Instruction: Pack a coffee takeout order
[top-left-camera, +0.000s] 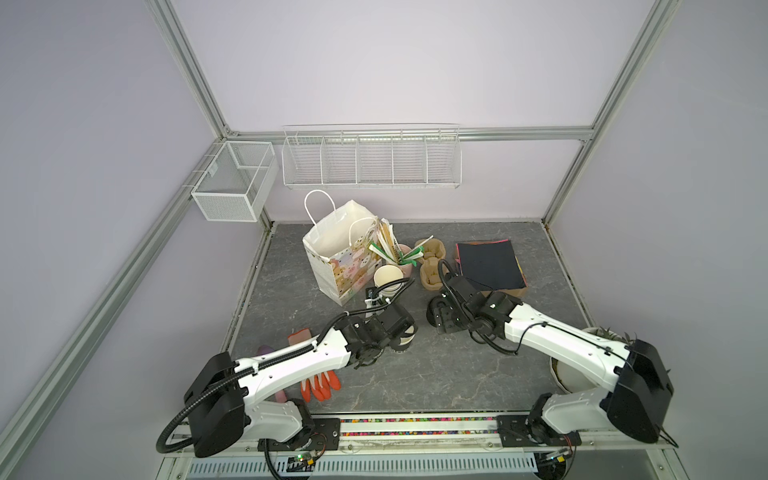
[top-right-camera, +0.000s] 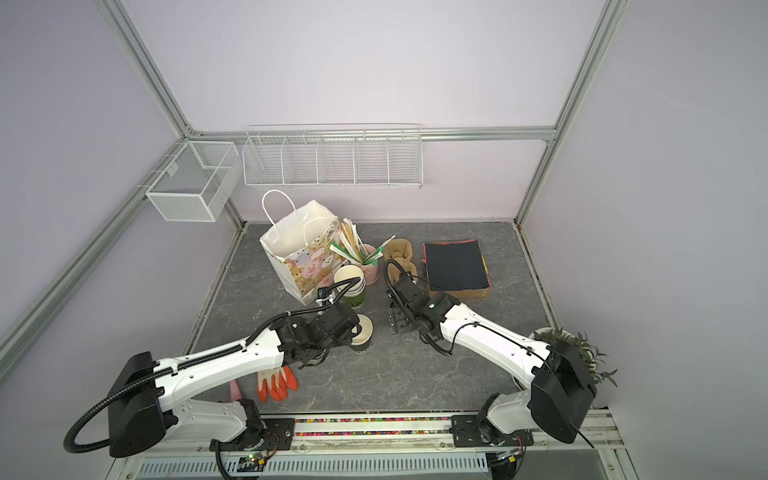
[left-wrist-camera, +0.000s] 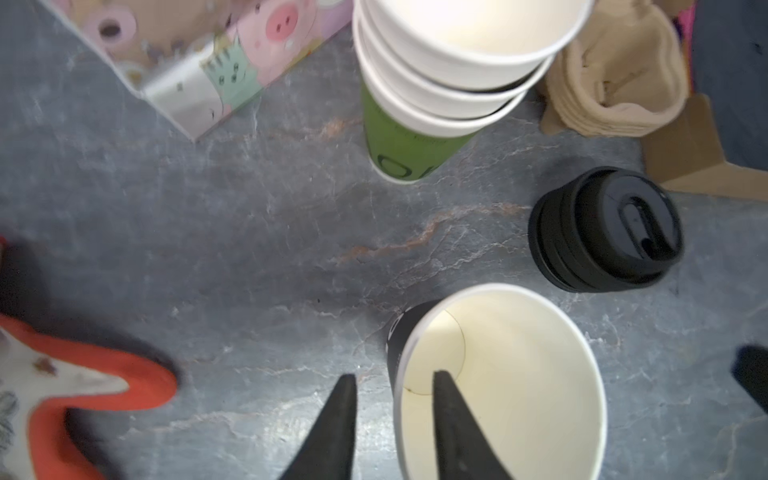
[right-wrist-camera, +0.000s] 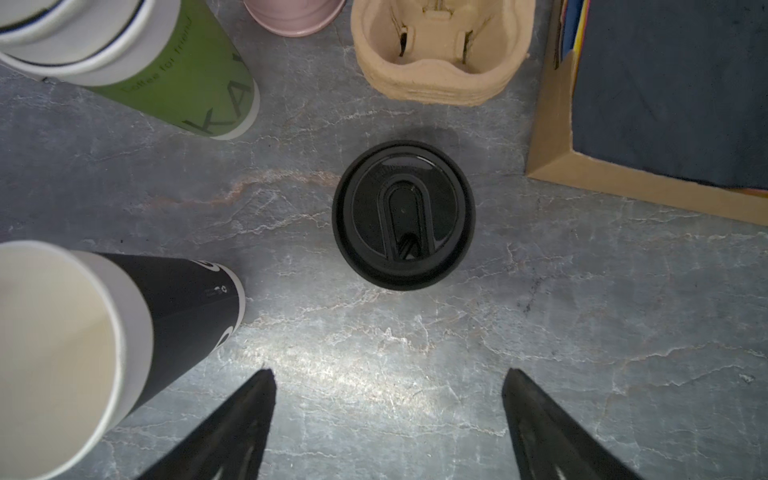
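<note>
A black paper cup with cream inside (left-wrist-camera: 504, 384) stands on the table; my left gripper is part open, one finger outside its rim, the other over the inside. A stack of green cups (left-wrist-camera: 412, 144) stands behind it. A stack of black lids (right-wrist-camera: 404, 212) lies to the right of the cup, below my right gripper, which is open with nothing between its fingers. A stack of cardboard cup carriers (right-wrist-camera: 440, 76) sits behind the lids. The patterned paper bag (top-left-camera: 344, 260) stands at the back left.
A pink holder (right-wrist-camera: 292, 16) with straws and stirrers, a cardboard box (right-wrist-camera: 552, 160) with dark sheets at back right, an orange glove (top-left-camera: 316, 384) at front left. Clear table at front centre. Wire baskets (top-left-camera: 372, 160) hang on the back wall.
</note>
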